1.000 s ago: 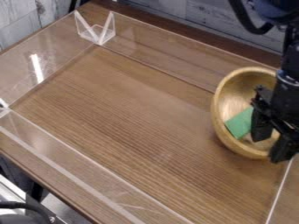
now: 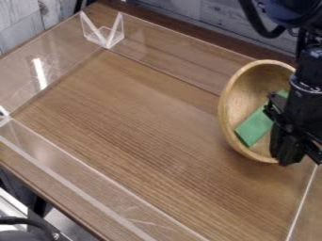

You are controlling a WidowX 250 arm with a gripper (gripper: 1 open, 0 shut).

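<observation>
A round wooden bowl [image 2: 232, 104] holding a green block [image 2: 255, 124] is at the right of the wooden table, tilted toward the camera. My black gripper [image 2: 289, 141] is at the bowl's right side, covering part of it. Whether its fingers are open or closed on the rim is unclear.
A clear plastic corner piece stands at the back left. A white object sits at the left edge, and black cables [image 2: 28, 224] lie at the bottom left. The middle and front of the table [image 2: 126, 141] are clear.
Over the last second the bowl has shifted slightly and tilted more upright toward the camera, along with my gripper at the right.
</observation>
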